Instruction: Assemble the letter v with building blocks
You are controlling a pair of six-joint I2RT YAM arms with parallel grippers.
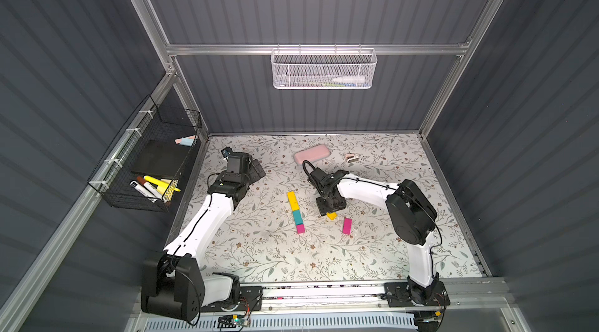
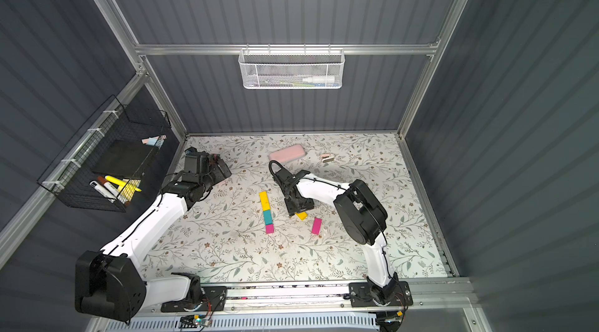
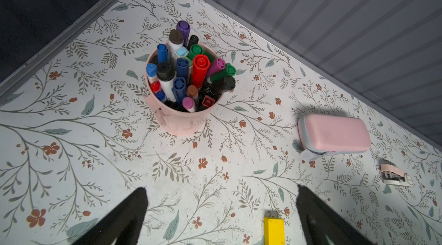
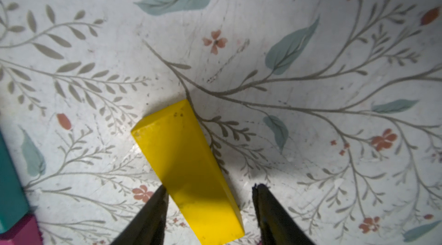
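Observation:
A column of yellow, teal and magenta blocks lies on the floral table, slightly left of centre. Right of it, my right gripper is part open around the lower part of a loose yellow block; whether its fingers touch it is unclear. A separate magenta block lies nearer the front right. My left gripper is open above the left side of the table, nothing between its fingers.
A pink cup of markers, a pink case and a small beige object stand or lie toward the back. A black wire basket hangs on the left wall. The right side of the table is mostly clear.

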